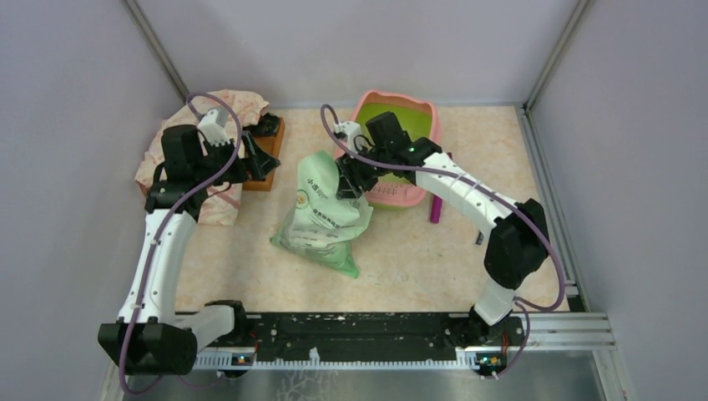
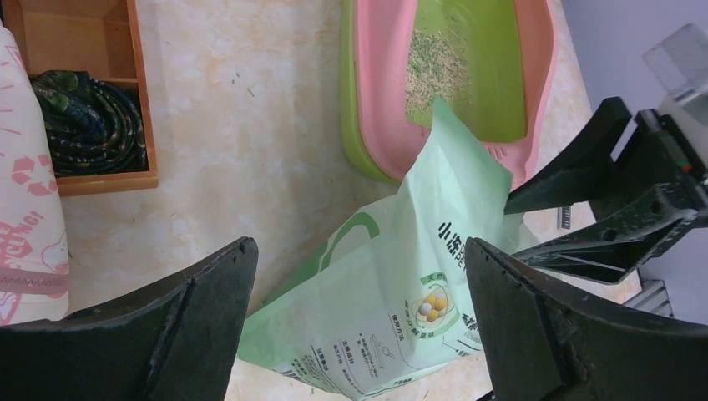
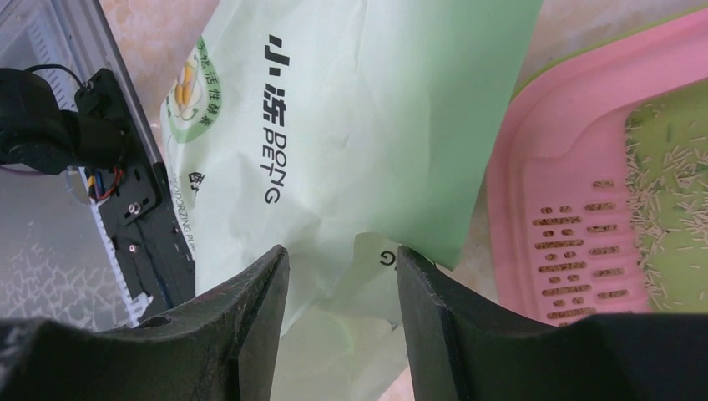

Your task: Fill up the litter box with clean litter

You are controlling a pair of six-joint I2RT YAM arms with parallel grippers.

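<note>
A pale green litter bag [image 1: 321, 225] stands in the middle of the table, its top crumpled. The pink-rimmed, green litter box [image 1: 401, 202] is behind it to the right, some scattered litter on its floor [image 2: 434, 71]. My right gripper [image 1: 351, 180] is at the bag's top; in the right wrist view its fingers are part apart over the bag's film, and whether they grip it is unclear. My left gripper [image 1: 259, 163] stands open above the left side, apart from the bag.
A wooden box [image 2: 108, 184] with dark coiled contents and a patterned cloth [image 2: 29, 251] lie at the back left. A magenta object [image 1: 435, 209] lies right of the litter box. The front right table [image 1: 417, 276] is clear.
</note>
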